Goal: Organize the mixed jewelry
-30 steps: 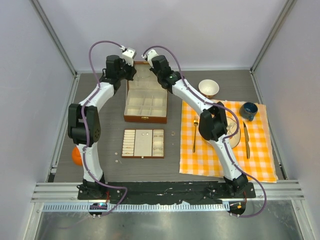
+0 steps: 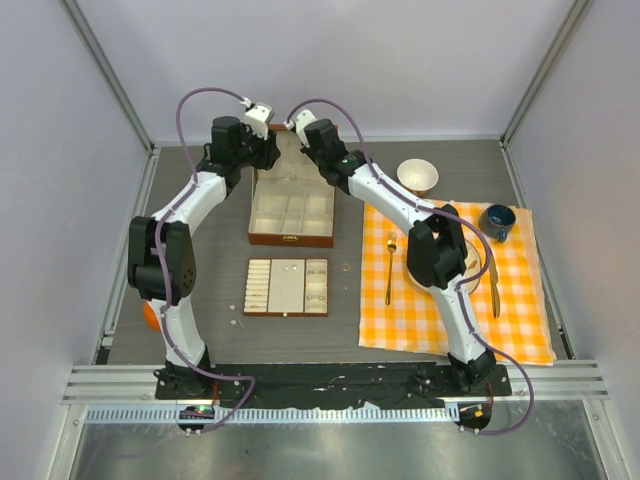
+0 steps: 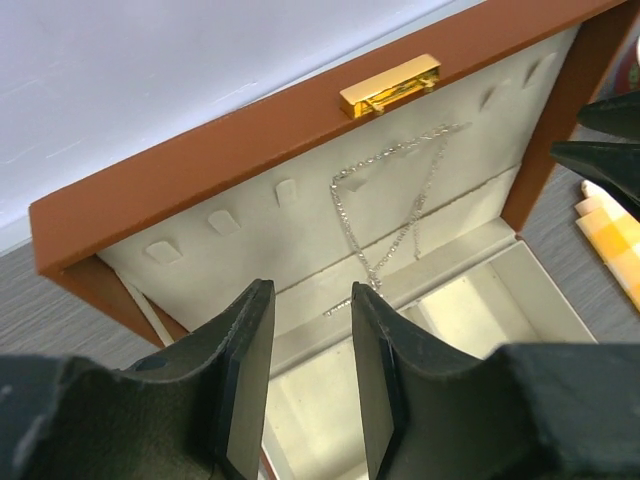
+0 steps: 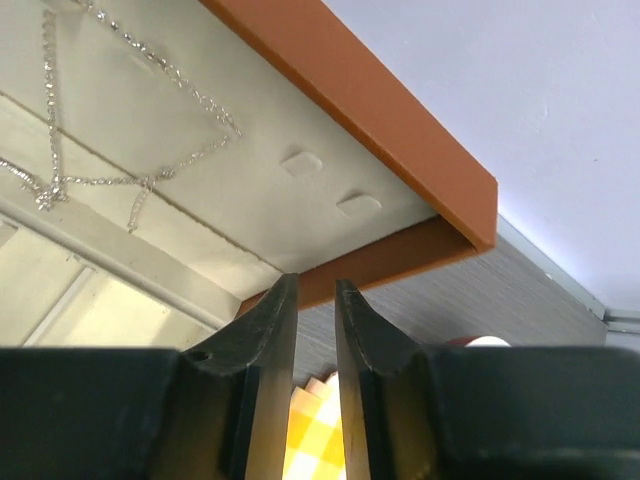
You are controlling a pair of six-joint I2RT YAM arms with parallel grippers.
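Note:
The jewelry box (image 2: 291, 238) stands open at the back of the table. A silver chain necklace hangs looped on the cream inside of its raised lid, seen also in the right wrist view as a chain (image 4: 52, 120). My left gripper is in front of the lid at its left, fingertips slightly apart, nothing visible between them. My right gripper is at the lid's right side, fingertips also apart with nothing visible between. A smaller tray (image 2: 285, 312) with compartments lies in front of the box.
An orange checked cloth (image 2: 380, 330) on the right carries a plate, cutlery and a dark mug (image 2: 497, 222). A white bowl (image 2: 417, 175) stands right of the box. An orange object (image 2: 150, 315) lies at the left. Small pieces lie near the tray.
Both grippers have shifted slightly at the lid over the last second, the left one a little downward and to the right, the right one slightly downward.

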